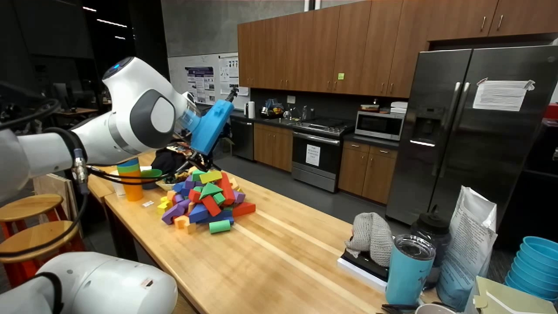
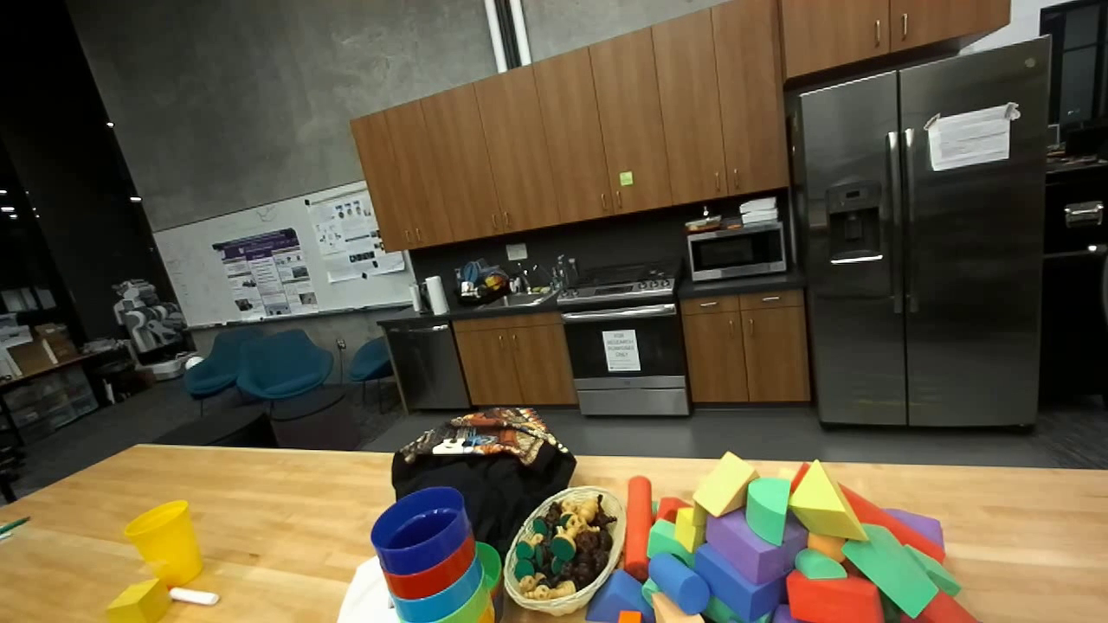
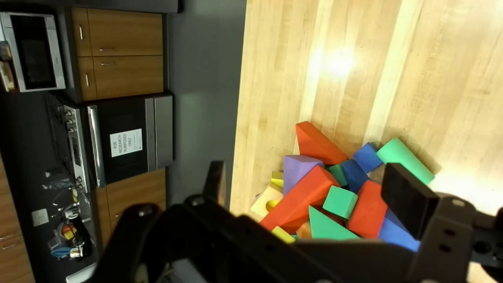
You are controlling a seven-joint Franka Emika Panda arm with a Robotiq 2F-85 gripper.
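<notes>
A heap of coloured building blocks [image 1: 204, 201] lies on the wooden table, mixing red, green, blue, purple and yellow shapes. In the wrist view my gripper is open, its two dark fingers wide apart, with blocks visible beyond the gap and nothing seen held. At the pile's edge in that view are a green cylinder [image 3: 406, 159] and a red wedge [image 3: 319, 144]. Exterior view 1 has the hand just above and behind the heap, its fingertips partly lost against dark things. No gripper shows in exterior view 2.
Beside the heap stand stacked coloured cups [image 2: 421, 529], a basket of small figures [image 2: 613, 504] and a black cloth bag [image 2: 488, 472]. A yellow cup [image 2: 166, 540] is farther left. A blue tumbler [image 1: 410, 269] and grey knit item [image 1: 370, 238] occupy the other end; bare tabletop lies between.
</notes>
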